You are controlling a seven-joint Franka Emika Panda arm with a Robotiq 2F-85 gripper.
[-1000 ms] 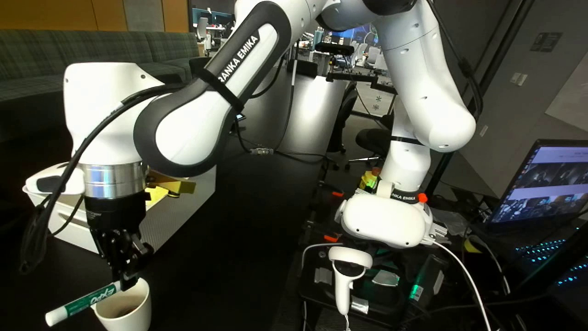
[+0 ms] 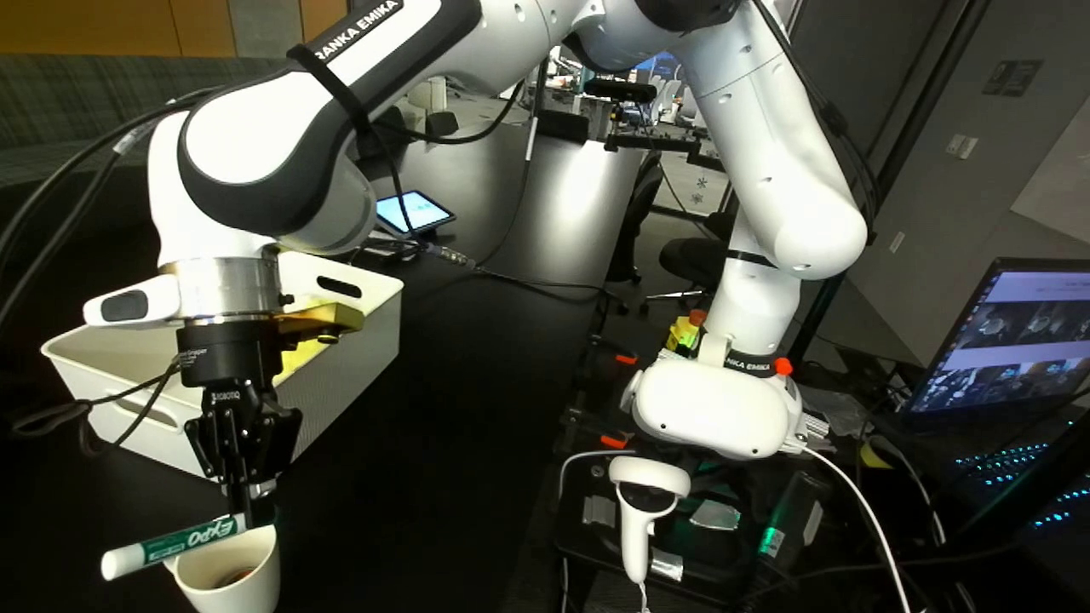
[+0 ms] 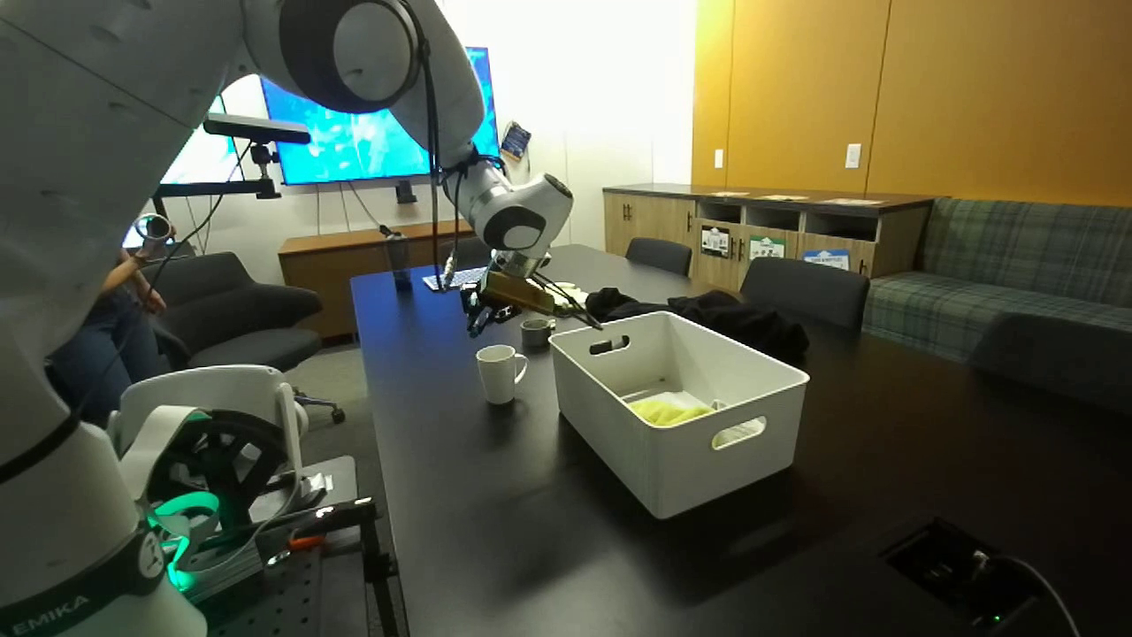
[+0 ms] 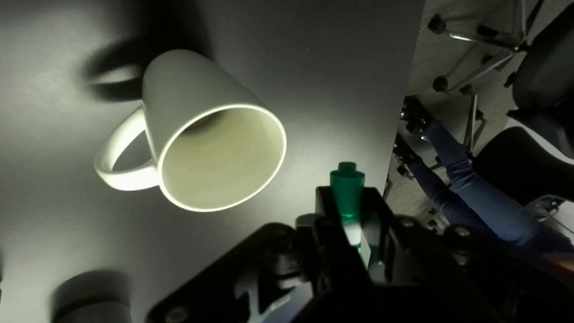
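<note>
A green and white Expo marker [image 2: 189,543] is pinched near one end by my gripper [image 2: 243,512], its white end pointing to the lower left in exterior view 1. The wrist view has the marker's green tip [image 4: 347,191] showing between two dark fingers. A white mug [image 3: 495,373] stands upright on the table. My gripper is above it, and in exterior view 1 the marker crosses in front of the mug's rim. To the wrist camera, the mug [image 4: 188,89] appears left of the marker, open mouth facing the lens.
Close to the mug stands a large white bin [image 3: 722,478] with yellow cloth [image 3: 666,410] inside. A smaller dark mug [image 3: 537,331] is behind the white one. Black fabric [image 3: 732,318] lies beyond the bin. The table's near stretch [image 3: 509,541] is bare.
Gripper and marker have shifted up and to the right in exterior view 1, and the marker lies closer to level. The upper arm has swung and the wrist turned. The mug has stayed put.
</note>
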